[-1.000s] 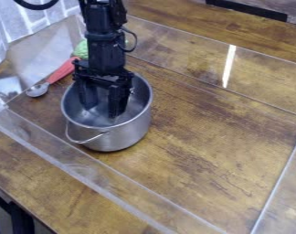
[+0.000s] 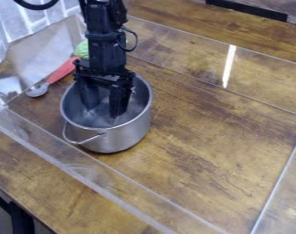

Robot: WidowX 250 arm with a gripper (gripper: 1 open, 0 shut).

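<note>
A steel pot (image 2: 111,135) with a wire handle stands on the wooden table, left of centre. The black arm comes down from the top, and its gripper (image 2: 104,99) is lowered into the pot's mouth. The dark fingers stand out against the bright steel interior, open, with nothing between them.
Behind the pot on the left lie a red-handled utensil (image 2: 58,73), a small metal object (image 2: 38,90) and a green item (image 2: 82,49), partly hidden by the arm. Clear plastic edging crosses the table. The wooden surface (image 2: 206,137) to the right is clear.
The pot sits very slightly further left than a second ago, with the gripper still inside it. Otherwise little differs.
</note>
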